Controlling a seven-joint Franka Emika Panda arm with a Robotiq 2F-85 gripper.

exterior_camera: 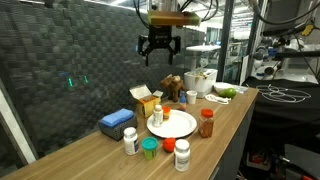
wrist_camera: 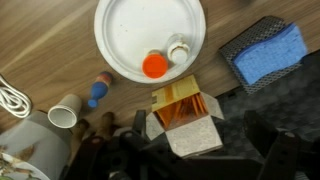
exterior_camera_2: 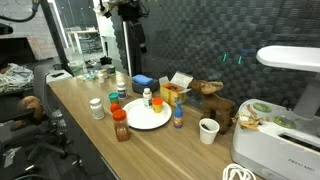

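High above the table, my gripper (exterior_camera: 158, 52) hangs open with nothing between its fingers. On the white plate (exterior_camera: 180, 125) stand a white bottle (wrist_camera: 179, 48) and a small orange-topped container (wrist_camera: 155, 65). Beside the plate lies an open cardboard box (wrist_camera: 186, 113), orange inside, which shows between my spread fingers in the wrist view. A blue sponge (wrist_camera: 271, 54) rests on a dark grey block (exterior_camera: 118, 122). Near the plate are a blue bottle (exterior_camera_2: 178, 117) with an orange cap and a white cup (exterior_camera_2: 208, 130).
White bottles (exterior_camera: 182, 154), a green-lidded jar (exterior_camera: 149, 148), a red round item (exterior_camera: 168, 145) and a red-brown jar (exterior_camera: 206, 123) line the side opposite the box. A brown toy animal (exterior_camera_2: 212, 100) and a white appliance (exterior_camera_2: 275, 140) stand farther along. Dark padded wall (exterior_camera_2: 230, 50) borders the table.
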